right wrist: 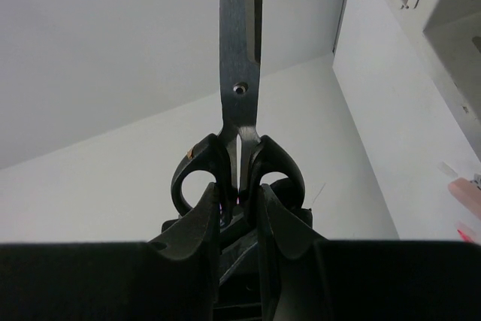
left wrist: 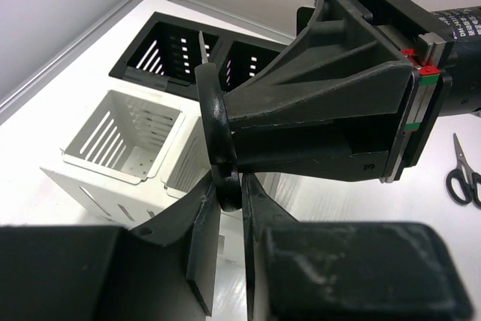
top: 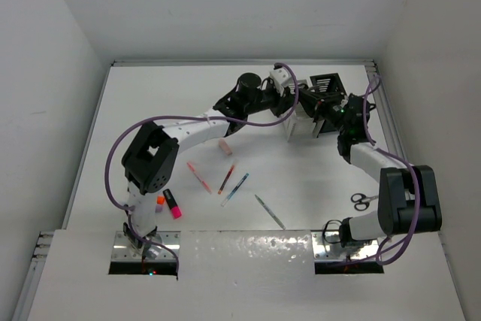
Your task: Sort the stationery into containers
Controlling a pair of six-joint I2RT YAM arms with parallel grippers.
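Observation:
Above the white container (left wrist: pixel 120 129) and the black container (left wrist: pixel 161 50), my two grippers meet. My left gripper is shut on the black handle of a pair of scissors (left wrist: pixel 216 125), held upright. My right gripper is shut on the same scissors (right wrist: pixel 240 107), at the finger loops, with the blades pointing up in its view. A second pair of scissors (top: pixel 364 199) lies on the table at the right.
Pens (top: pixel 267 210), a pink eraser (top: pixel 224 146) and a black-and-pink item (top: pixel 171 205) lie on the table's middle and left. The back left of the table is clear.

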